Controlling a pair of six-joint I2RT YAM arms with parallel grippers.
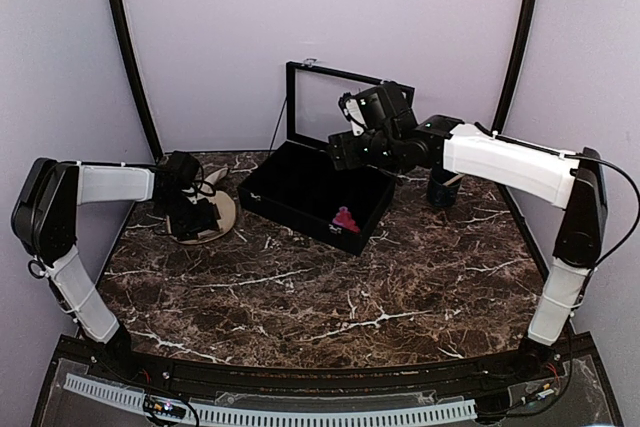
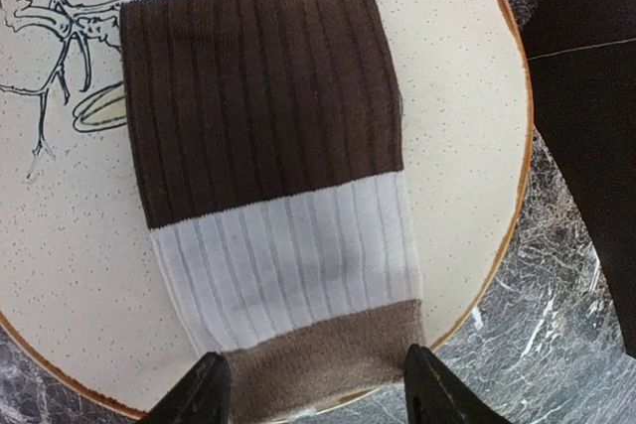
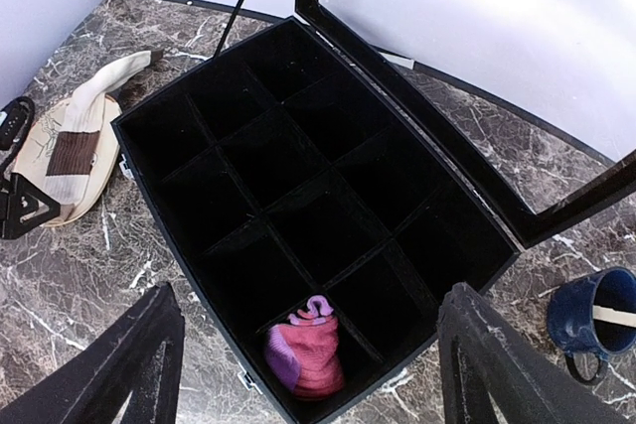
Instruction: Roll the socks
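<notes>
A striped white and brown sock [image 2: 268, 96] lies flat on a round cream board [image 2: 467, 116], its taupe end toward my left gripper. The left fingers stand apart, one near each side of that end; whether they touch it I cannot tell. From the right wrist view, the sock's far part bends off the board. High over the black divided box [image 1: 300, 217] hangs my right gripper [image 1: 345, 152], open and empty. One pink and purple rolled sock [image 3: 306, 353] sits in a front compartment of the box.
The box's glass lid stands raised at the back. A dark blue mug [image 3: 576, 315] is to the right of the box, something pale in it. The other compartments look empty. Bare marbled table [image 1: 300, 317] spreads across the front.
</notes>
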